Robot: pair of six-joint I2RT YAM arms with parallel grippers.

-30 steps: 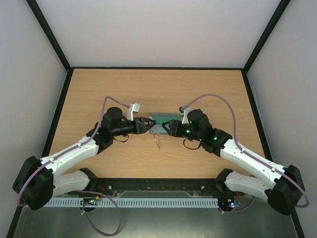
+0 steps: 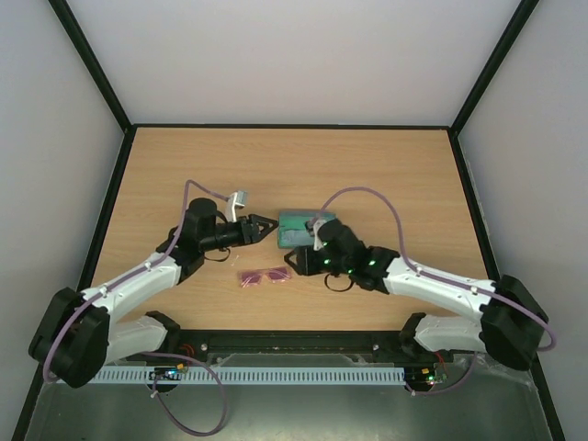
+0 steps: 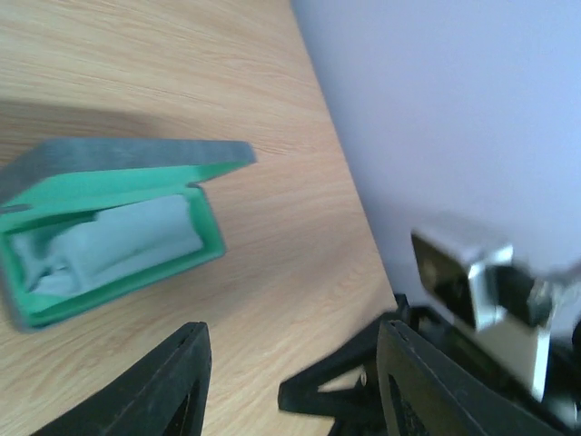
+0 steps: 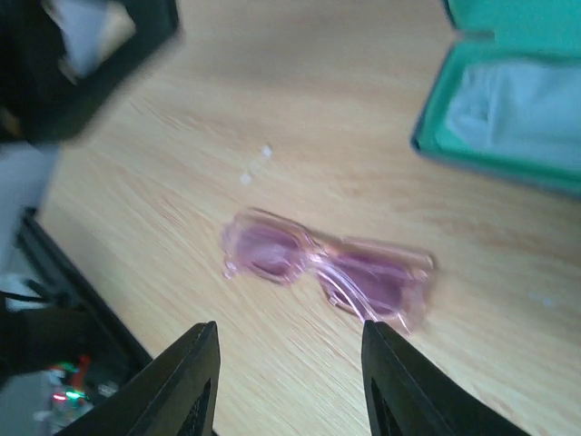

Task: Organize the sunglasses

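Note:
The pink-lensed sunglasses [image 2: 264, 277] lie flat on the wooden table in front of a teal case [image 2: 307, 220]; in the right wrist view their lenses [image 4: 374, 283] show clearly. The case has its lid raised and a pale cloth [image 3: 136, 234] inside. My left gripper [image 2: 268, 226] is above and left of the sunglasses, open, nothing between its fingers. My right gripper [image 2: 294, 259] is just right of and above the sunglasses, open and empty, its fingertips framing the table below them in its wrist view.
The wooden table [image 2: 184, 156] is clear at the back and sides. The two arms face each other closely over the middle. A dark frame edge runs along the front.
The sunglasses now lie flat and crosswise on the table, lower than before. My right gripper has moved down toward the front; my left gripper has drawn back slightly leftward.

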